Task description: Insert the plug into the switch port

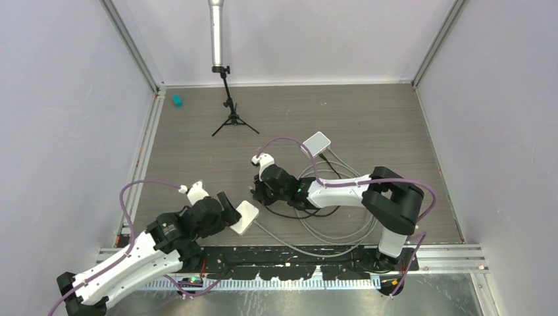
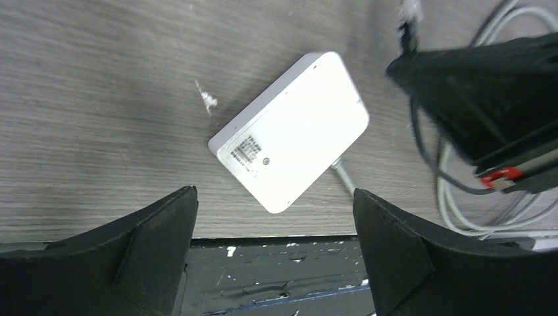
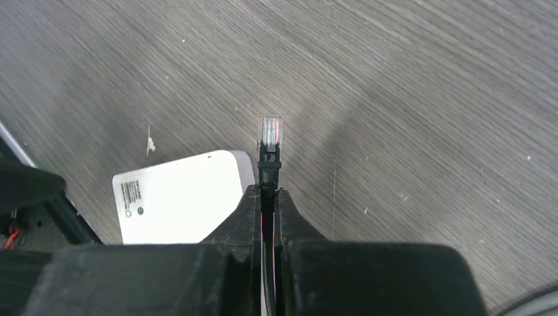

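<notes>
The plug, a clear connector on a black cable, points out from my right gripper, which is shut on the cable just behind it. In the left wrist view the plug shows at the upper right, apart from the white box. That white box, the switch, lies flat on the table; its label side faces up, and no port opening can be made out. My left gripper is open above the switch's near side, with nothing between its fingers.
A second white box stands farther back, joined to coiled grey cable on the right. A small tripod and a teal piece sit at the rear. The table's left middle is clear.
</notes>
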